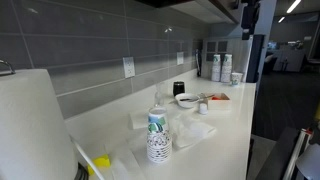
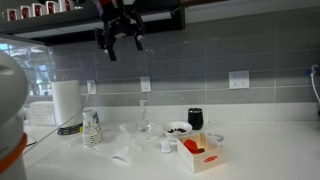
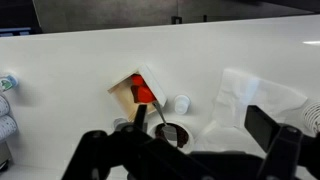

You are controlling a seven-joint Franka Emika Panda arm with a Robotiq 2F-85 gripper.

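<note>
High above the counter hangs my gripper (image 2: 123, 50), open and empty; from the wrist its dark fingers (image 3: 262, 128) stand wide apart. Beneath it lies a small wooden box (image 3: 124, 98) holding red things (image 3: 146, 95) and something dark. A small white container (image 3: 181, 104) stands beside the box. The white bowl (image 2: 180, 127) has dark contents (image 3: 176, 137) and a spoon-like utensil (image 3: 160, 114) leaning over its rim. In exterior view 1 a tall stack of paper cups (image 1: 158, 140) stands near the camera, beside a crumpled white napkin.
A clear pump bottle (image 2: 143, 118) and a black jar (image 2: 195, 118) stand near the wall. The paper towel roll (image 1: 38, 125) stands at the left in exterior view 1. More stacked cups (image 1: 216, 68) are farther back. Overhead runs a shelf (image 2: 160, 26). The counter (image 2: 275, 155) right of the box is clear.
</note>
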